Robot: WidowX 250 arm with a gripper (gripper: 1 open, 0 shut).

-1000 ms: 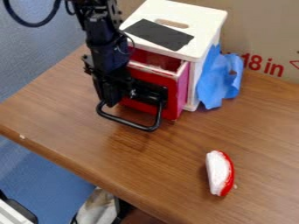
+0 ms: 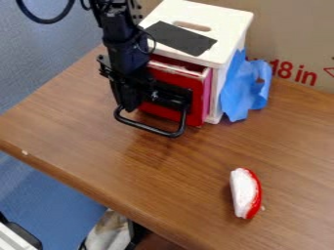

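My black gripper point(image 2: 148, 107) is low in front of a small white box point(image 2: 209, 24) that has a red drawer front point(image 2: 194, 82) and a dark pad on its top. The gripper's black frame overlaps the red front; whether its fingers are open or shut, or hold anything, is unclear. A red and white soft object point(image 2: 244, 192) lies apart on the wooden table, at the right.
Crumpled blue material point(image 2: 245, 88) sits against the box's right side. A cardboard panel point(image 2: 298, 39) stands behind. The table point(image 2: 156, 186) is clear in front and at left, with its edge running diagonally at lower left.
Since a second ago my gripper has shifted slightly to the right and up at the red front. The red and white object has not moved.
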